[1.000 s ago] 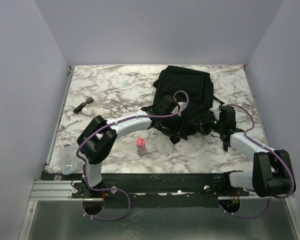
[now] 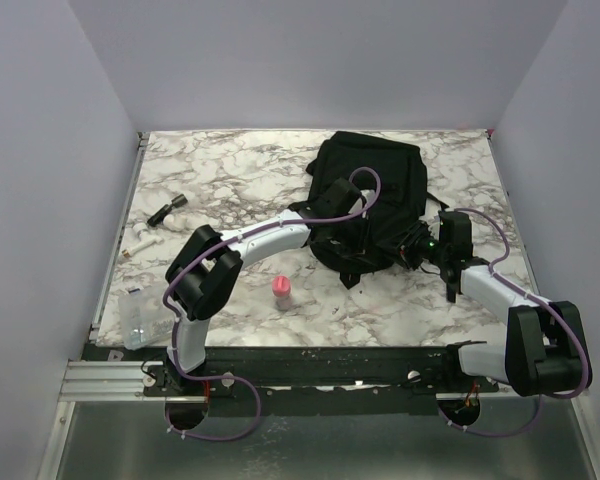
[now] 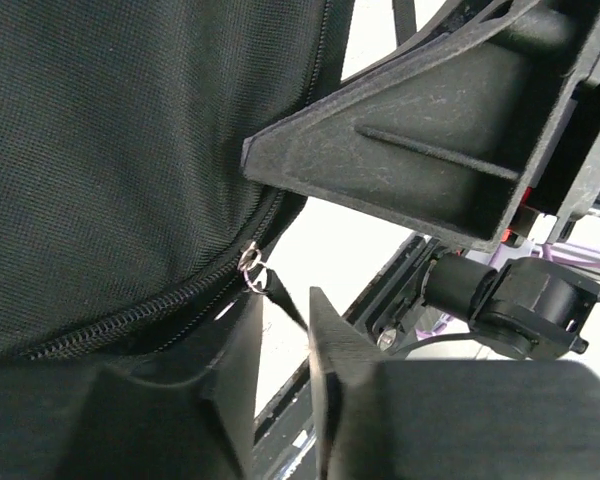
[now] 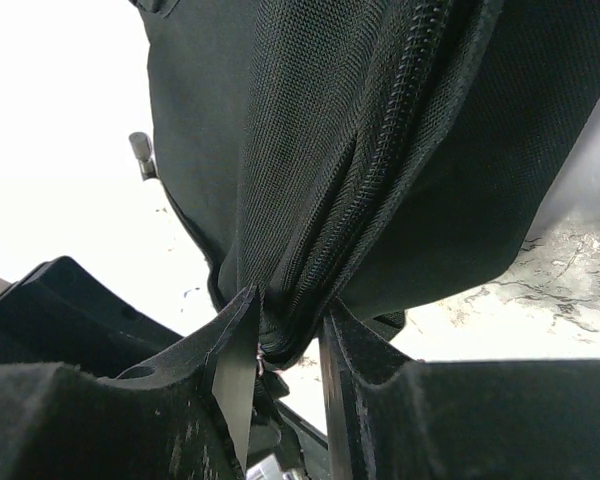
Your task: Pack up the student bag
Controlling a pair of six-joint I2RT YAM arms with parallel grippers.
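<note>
A black bag (image 2: 365,165) lies at the back right of the table. Both grippers work at its near edge: my left gripper (image 2: 352,250) at its middle-left, my right gripper (image 2: 408,250) at its right. In the left wrist view, the fingertips (image 3: 335,335) sit close by a zipper pull (image 3: 250,260), with the zipper running along the fabric; whether they grip the pull is unclear. In the right wrist view, a folded zipped edge (image 4: 350,210) of the bag runs down between the fingertips; how far they are closed is hard to tell.
A pink-capped bottle (image 2: 281,292) stands front centre. A dark tool (image 2: 165,210) and small white items (image 2: 140,245) lie at left, with a clear pouch (image 2: 145,318) at the front-left corner. The back left of the table is clear.
My left gripper has moved slightly up toward the bag's middle, its arm changing angle a little. The right gripper has barely moved.
</note>
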